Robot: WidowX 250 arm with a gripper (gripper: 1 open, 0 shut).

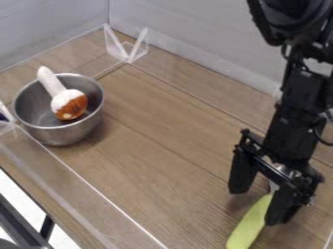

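My black gripper (270,175) is low at the right of the camera view, its fingers spread on either side of the upper part of a yellow-green elongated object (244,230) lying on the wooden table. Whether the fingers touch it is hard to tell. A steel bowl (76,127) at the left holds a white, long-handled object with an orange-and-white rounded end (68,102).
The middle of the wooden table (159,146) is bare. White walls run along the back, with a clear plastic bracket (125,47) near the back left. A small blue item is cut off at the left edge.
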